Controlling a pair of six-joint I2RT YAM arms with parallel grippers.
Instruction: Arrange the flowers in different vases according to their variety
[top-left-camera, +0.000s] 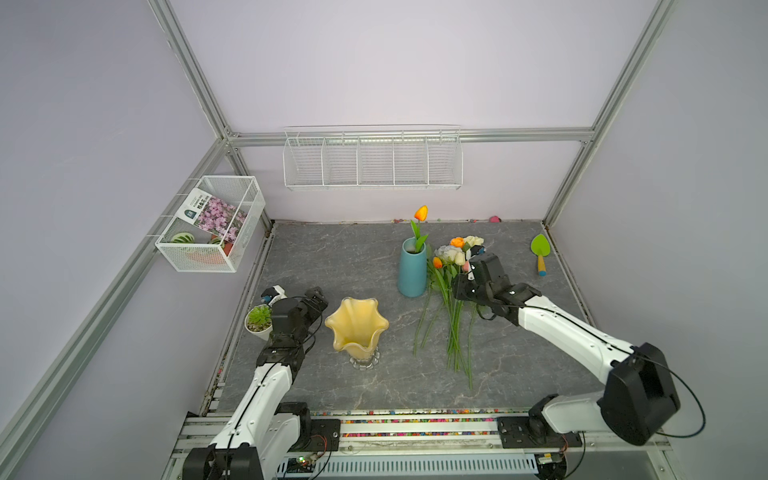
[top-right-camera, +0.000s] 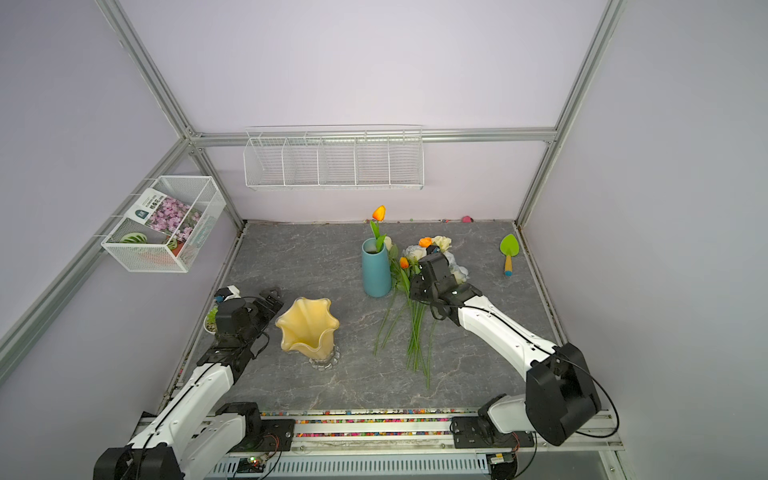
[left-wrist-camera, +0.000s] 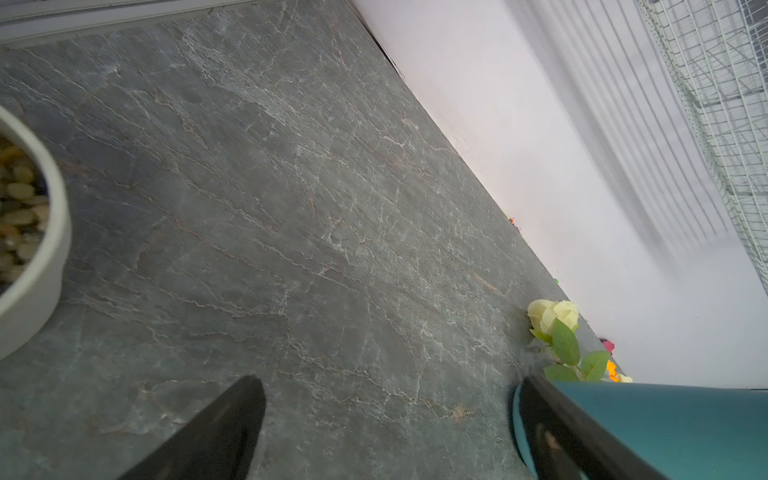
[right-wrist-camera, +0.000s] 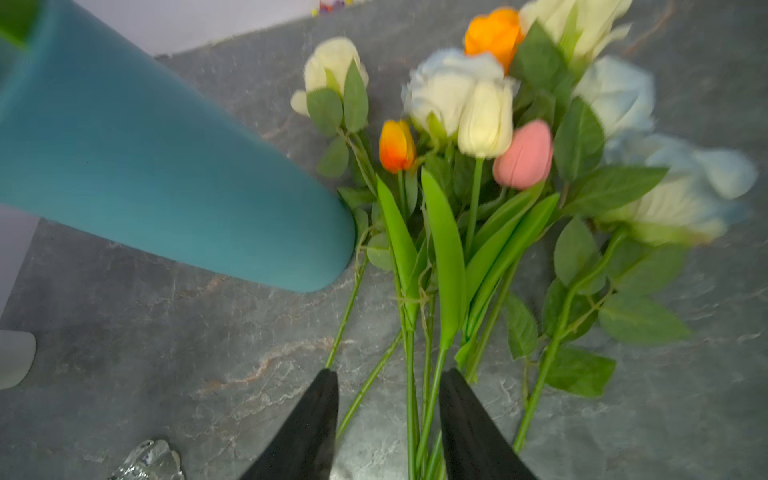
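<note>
An orange tulip (top-left-camera: 421, 213) stands upright in the tall teal vase (top-left-camera: 412, 272). A wavy cream vase (top-left-camera: 357, 324) on a clear base stands empty, left of centre. Loose roses (right-wrist-camera: 600, 20) and tulips (right-wrist-camera: 524, 152) lie in a pile right of the teal vase, stems toward the front. My right gripper hovers over the stems of that pile, part open, with stems seen beneath between its fingers. My left gripper is at the left beside a potted succulent (top-left-camera: 257, 318), open and empty.
A wall basket (top-left-camera: 248, 252) with a packet showing pink flowers hangs at left, an empty wire rack (top-left-camera: 372, 184) at the back. A green trowel (top-left-camera: 541, 252) lies at the far right. The back-left tabletop is clear.
</note>
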